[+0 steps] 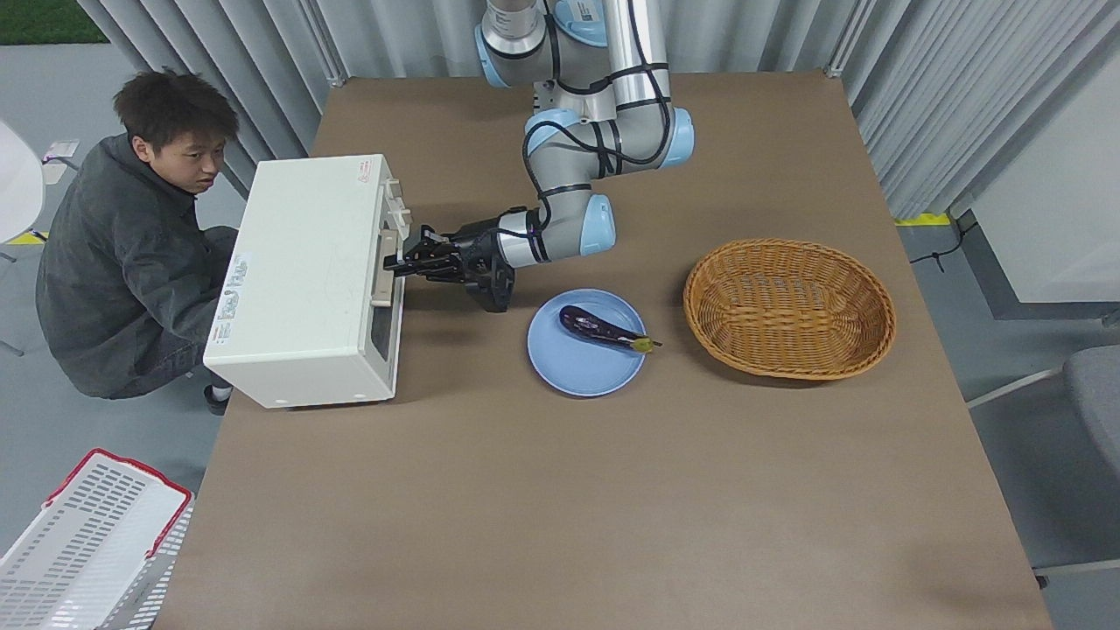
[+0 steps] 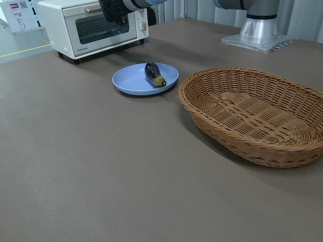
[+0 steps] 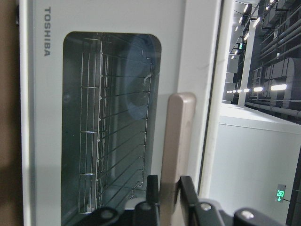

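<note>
A white Toshiba toaster oven (image 1: 294, 273) stands on the table's left, its glass door (image 3: 108, 117) looking closed. My black gripper is at the long door handle (image 3: 176, 127), a finger on either side of it in the wrist view; whether it grips the bar I cannot tell. The front view shows the gripper reaching the oven's front from the right. A blue plate (image 1: 577, 367) holds a purple eggplant (image 1: 596, 327), also visible in the left view (image 2: 153, 73).
A wicker basket (image 1: 787, 315) sits right of the plate. A person (image 1: 131, 262) crouches on the floor beside the oven, off the table. The near half of the table (image 1: 598, 504) is clear.
</note>
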